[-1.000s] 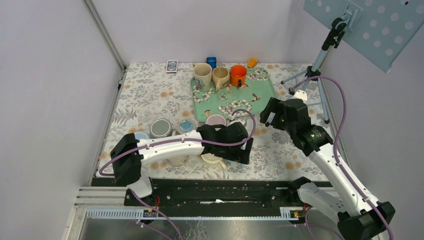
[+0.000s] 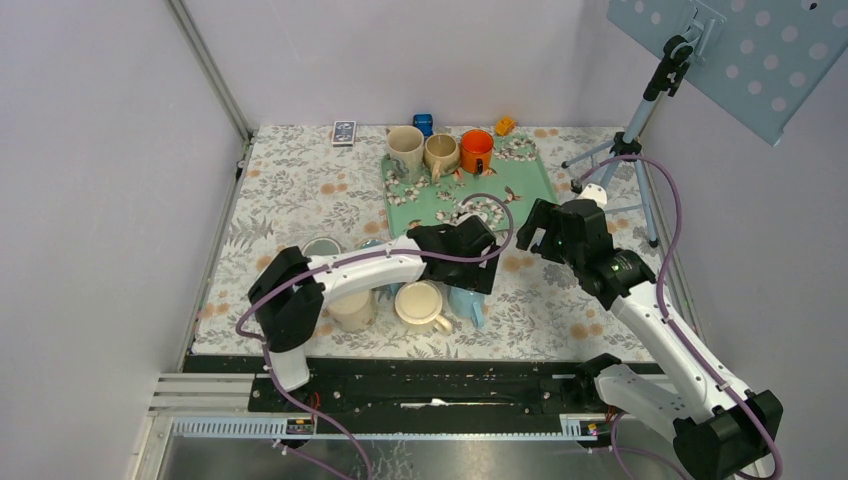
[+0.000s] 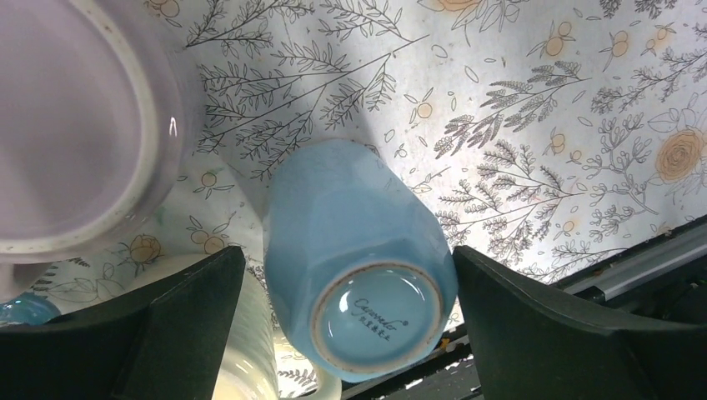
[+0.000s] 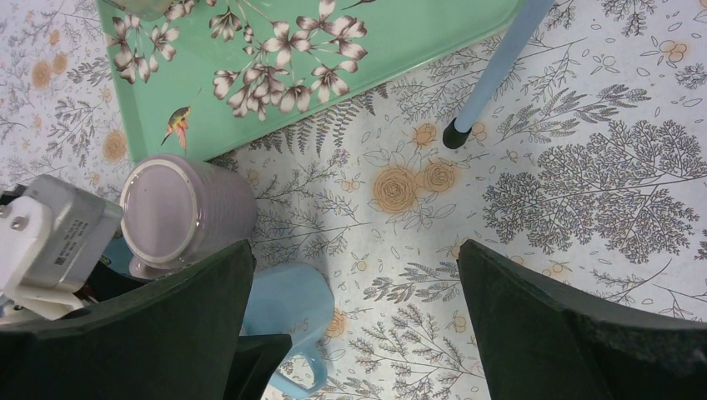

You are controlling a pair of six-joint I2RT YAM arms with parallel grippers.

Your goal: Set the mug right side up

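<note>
An upside-down light blue mug (image 3: 358, 233) sits between the open fingers of my left gripper, its base facing up in the left wrist view; in the top view it shows (image 2: 466, 308) below that gripper, at the front of the group of mugs. Whether the fingers touch it I cannot tell. Its handle shows in the right wrist view (image 4: 308, 371). My right gripper (image 2: 535, 228) stands open to the right, over bare table, nothing between its fingers.
Upturned mugs, a lilac one (image 4: 188, 212) and a cream one (image 2: 420, 308) among them, crowd beside the blue mug. Behind lies a green tray (image 2: 525, 190) with upright mugs. A stand's leg (image 4: 492, 75) reaches onto the table at right. Table is clear at right-centre.
My left gripper has shifted up in the top view, uncovering more of the blue and cream mugs at the front. The right arm has moved slightly.
</note>
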